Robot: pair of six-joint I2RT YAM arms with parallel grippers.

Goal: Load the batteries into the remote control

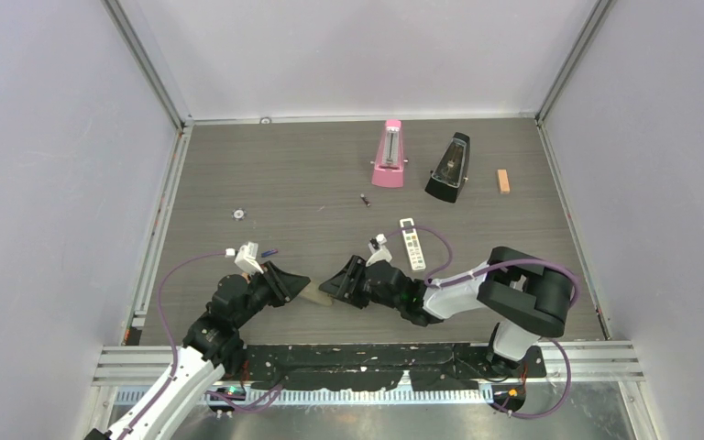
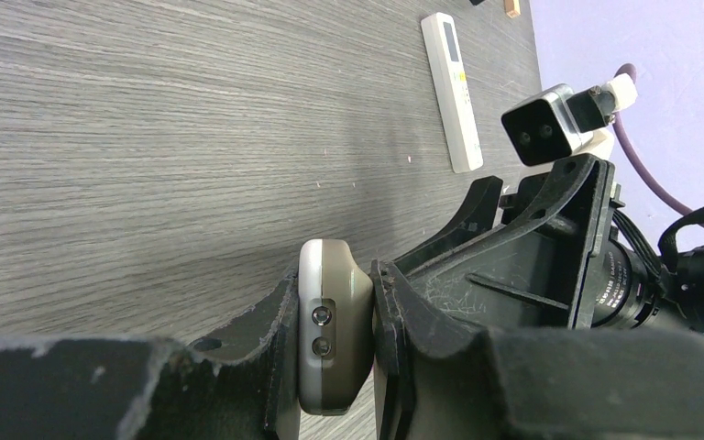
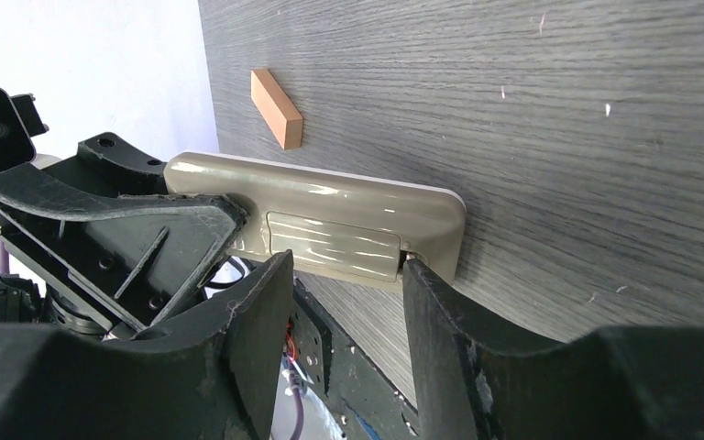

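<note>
A beige remote is held face down by my left gripper, which is shut on its end. In the right wrist view its back shows the battery section with a beige piece in it. My right gripper stands part open, fingertips at that section; a small metallic spot shows beside the right fingertip, too small to identify. A blue battery and a dark battery lie on the table.
A white remote lies right of centre. A pink metronome, a black metronome and a wooden block stand behind. A small silver round item lies left; the middle table is mostly clear.
</note>
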